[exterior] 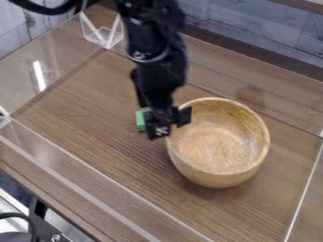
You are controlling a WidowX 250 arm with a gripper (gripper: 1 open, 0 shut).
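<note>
My black gripper (161, 117) hangs from the top of the view, its tips blurred, over the left rim of a tan bowl (222, 156) and a green block (143, 121). The block is partly hidden behind the gripper. The fingers stand apart; whether they touch the block cannot be told.
The wooden table (70, 123) has free room to the left and at the front. A white object (104, 26) stands at the back left. A dark cable or part lies at the lower left edge.
</note>
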